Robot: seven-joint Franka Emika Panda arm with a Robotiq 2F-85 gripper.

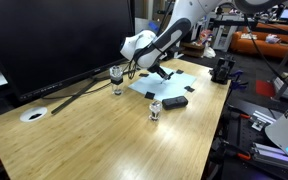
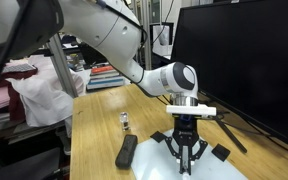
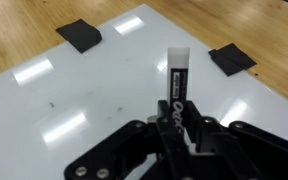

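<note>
A marker with a white end and dark lettering stands upright in my gripper, which is shut on it. Below lies the whiteboard, its surface blank apart from glare and faint specks. In exterior view 2 the gripper is low over the board, the marker pointing down. Whether its tip touches the surface cannot be told. From exterior view 1 the gripper appears over the board, too small for detail.
Black patches mark the board's edges. Beside the board lies a dark oblong object, with a small whitish item nearby. A clear container stands left of the board, and a white cable grommet is set into the table farther left. The front table is clear.
</note>
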